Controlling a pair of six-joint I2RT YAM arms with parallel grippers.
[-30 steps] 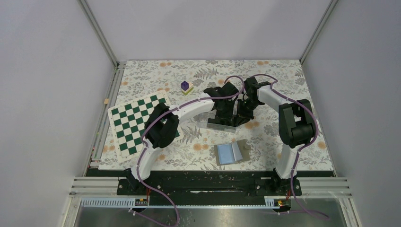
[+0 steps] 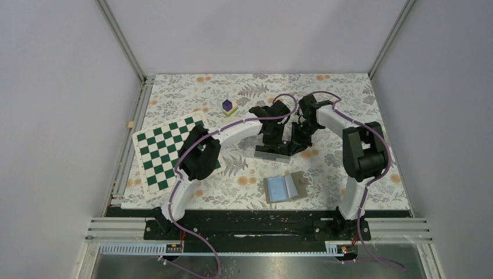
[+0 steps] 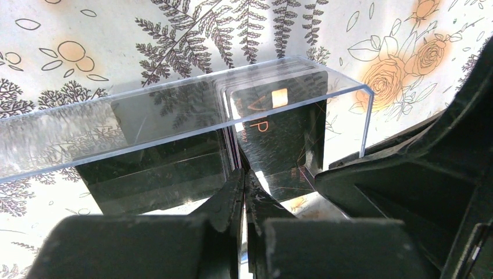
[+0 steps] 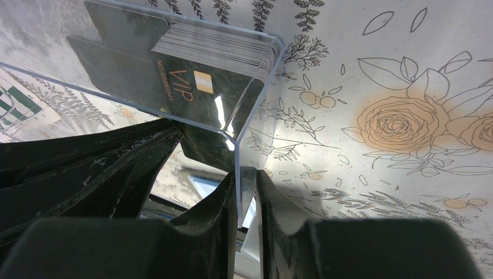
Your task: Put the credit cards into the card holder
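Note:
A clear box (image 3: 349,88) holds black VIP cards (image 3: 279,139), a row of them packed on edge with other dark cards beside them. My left gripper is shut, its tips right at the gap beside the front VIP card; nothing clearly shows between them. At the box's end wall (image 4: 238,157), my right gripper is shut on the clear plastic. The card holder (image 2: 282,188) lies spread with pale blue sleeves in front of the box. Both arms partly cover the box from above.
A green and white checkered board (image 2: 165,152) lies to the left, under the left arm. Behind it stands a small purple and yellow block (image 2: 228,107). The two grippers are close together; the table's right side is mostly free.
Over the last second my left gripper has shifted slightly to the left above the box. The right arm, the box and the card holder look unmoved.

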